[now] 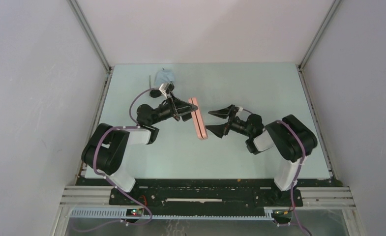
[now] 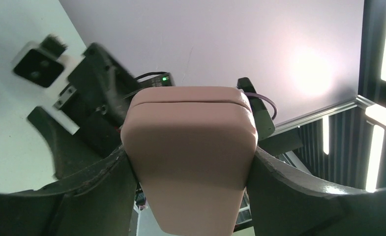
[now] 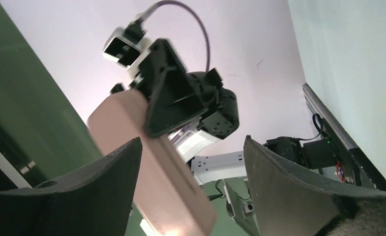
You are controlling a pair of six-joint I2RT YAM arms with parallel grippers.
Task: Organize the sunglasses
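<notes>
The pink case (image 1: 198, 120) is held clear of the table, its upper end in my left gripper (image 1: 191, 112), which is shut on it. A thin dark seam runs along the case; whether it is fully closed I cannot tell. In the left wrist view the case (image 2: 191, 152) fills the space between both fingers. Just right of the case, apart from it, my right gripper (image 1: 215, 121) is open with nothing between its fingers. The dark sunglasses (image 1: 155, 93) lie at the back left, partly hidden by my left arm.
A light blue cloth (image 1: 164, 76) lies beside the sunglasses. The pale table (image 1: 259, 86) is clear at the back right and along the front middle. Walls rise at both sides.
</notes>
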